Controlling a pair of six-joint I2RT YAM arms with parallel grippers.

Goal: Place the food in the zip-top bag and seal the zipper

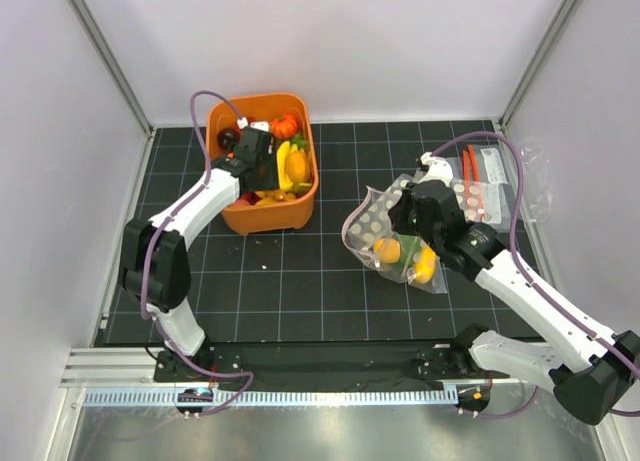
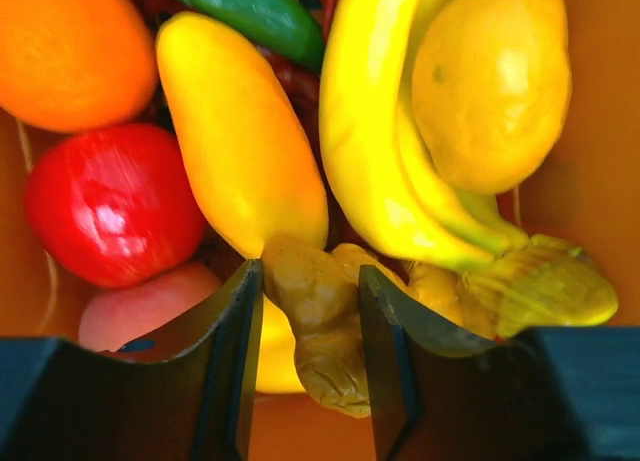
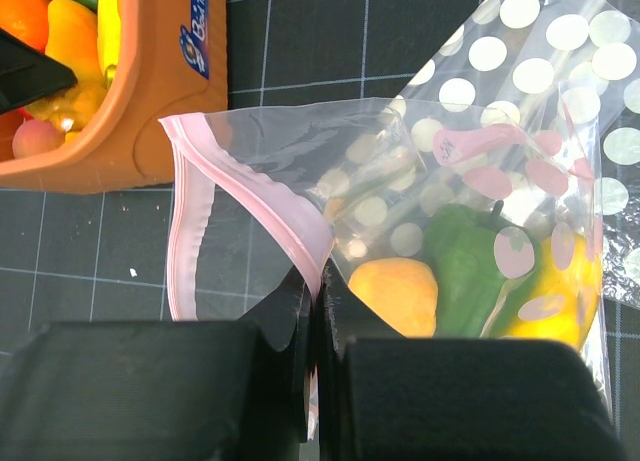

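An orange bin (image 1: 280, 216) of toy food stands at the back left. My left gripper is down inside it, fingers apart on either side of a knobbly brown ginger-like piece (image 2: 314, 346), near a mango (image 2: 240, 131), bananas (image 2: 365, 141) and a red tomato (image 2: 115, 201). A clear zip bag (image 3: 265, 141) with pink zipper holds an orange-yellow piece (image 3: 390, 291), a green pepper (image 3: 465, 261) and a yellow piece (image 3: 560, 291). My right gripper is shut on the bag's zipper edge.
A dotted bag (image 3: 515, 21) lies behind the filled one. Orange strips (image 1: 471, 166) and plastic film (image 1: 535, 181) lie at the back right. The dark gridded mat (image 1: 290, 291) is clear in the front middle.
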